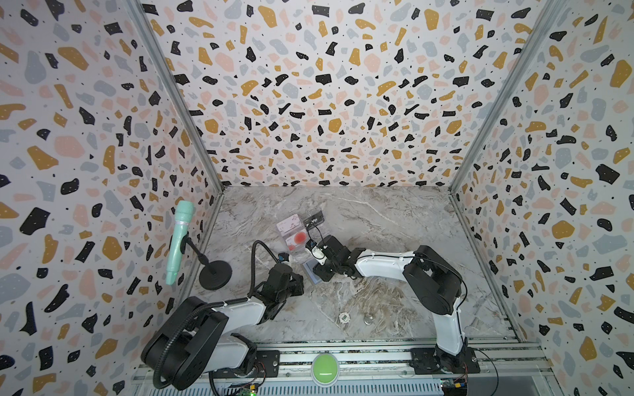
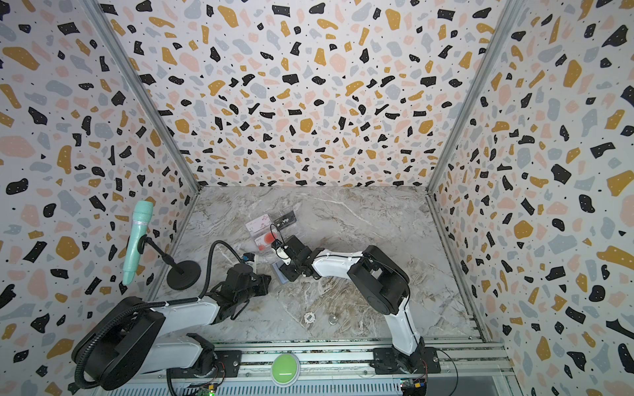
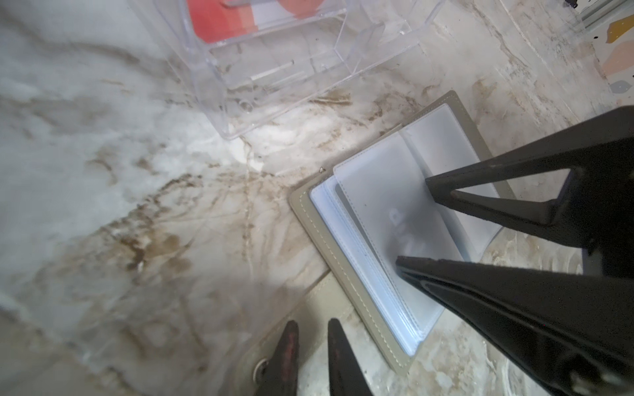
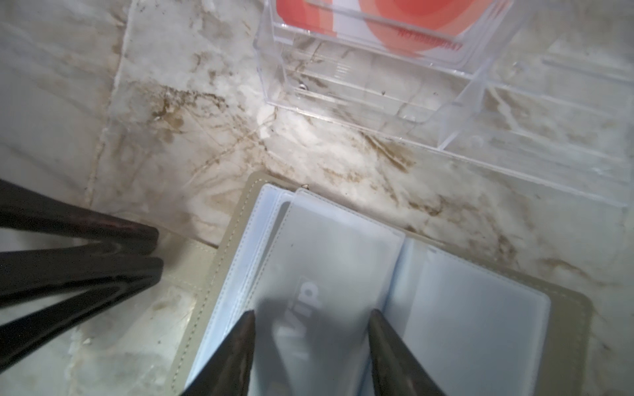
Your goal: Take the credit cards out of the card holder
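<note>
The card holder (image 3: 356, 297) lies spread open on the marble table, a taupe cover with clear plastic sleeves. Inside one sleeve, a card (image 4: 310, 264) shows the letters VIP faintly through the frosted plastic. Above that sleeve is my right gripper, its two fingertips parted over the card; nothing shows gripped between them. Over the taupe strap (image 3: 297, 323) with its snap, my left gripper has its fingers a small gap apart and empty. In the right wrist view, the left fingers (image 4: 119, 227) come in from the left side.
A clear acrylic card stand (image 4: 369, 112) stands just behind the holder, with a red-patterned card (image 4: 422, 19), a pinkish card (image 1: 288, 224) and a black card (image 1: 314, 219). Far left, a round black stand base (image 1: 215, 274) sits on the table.
</note>
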